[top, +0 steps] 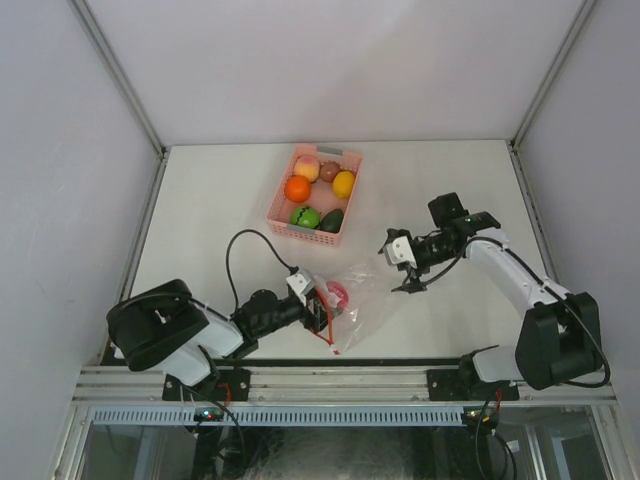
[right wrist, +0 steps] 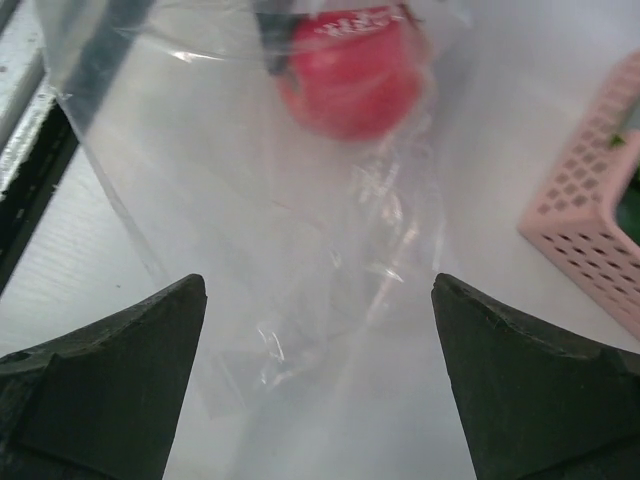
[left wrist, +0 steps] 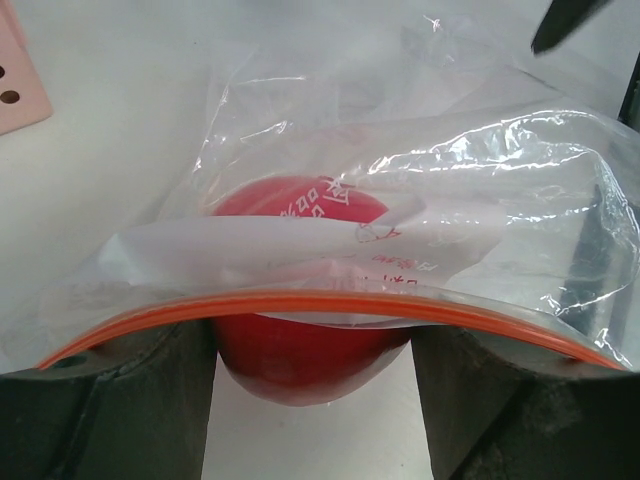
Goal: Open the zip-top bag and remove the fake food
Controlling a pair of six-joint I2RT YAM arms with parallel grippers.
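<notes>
A red piece of fake food (top: pixel 338 294) lies in the clear plastic bag (top: pixel 372 312). The bag's orange-edged mouth (left wrist: pixel 330 303) arches over my left gripper. In the left wrist view, its fingers (left wrist: pixel 130 420) stand apart on either side of the red food, close against it; whether they grip it cannot be told. Its lower part bulges out below the orange edge, while the top is behind white-printed film. My right gripper (top: pixel 390 264) is open at the bag's far end, its fingers (right wrist: pixel 130 380) wide apart with no food between them.
Behind the bag stands a pink basket (top: pixel 272 206) with several pieces of fake fruit. Its corner shows beside the right gripper in the right wrist view. Bare white table (top: pixel 450 180) lies at the back right and left. The table's front edge runs close below the bag.
</notes>
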